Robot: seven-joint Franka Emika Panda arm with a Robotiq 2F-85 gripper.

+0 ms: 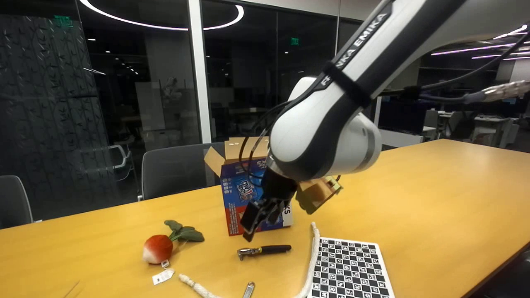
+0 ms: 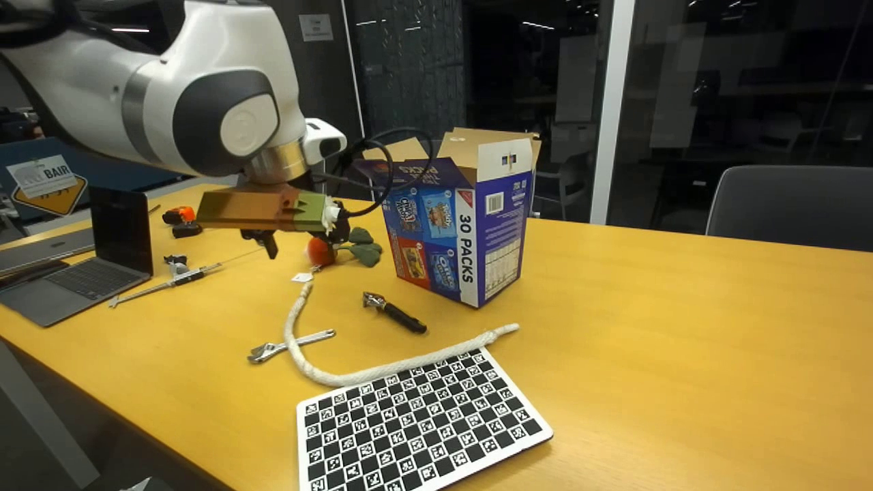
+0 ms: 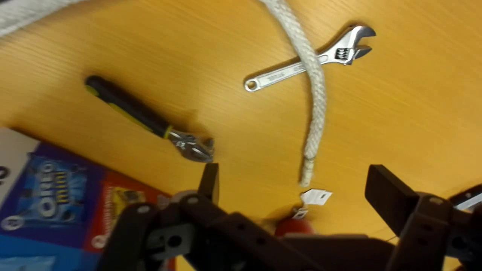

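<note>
My gripper is open over the table, its fingers wide apart with nothing between them. Below it in the wrist view, a white rope crosses a silver adjustable wrench. A wrench with a black and yellow handle lies to the left of the rope. A red and white plush radish with green leaves sits on the table, its tag beside the rope's end; in the wrist view the gripper body hides most of it. The blue snack box stands upright with its top flaps open, partly behind the arm in exterior view 1.
A black and white checkered board lies flat against the rope. On the table's far left in exterior view 2 are a laptop, a screwdriver-like tool and an orange and black item. The table right of the box is clear.
</note>
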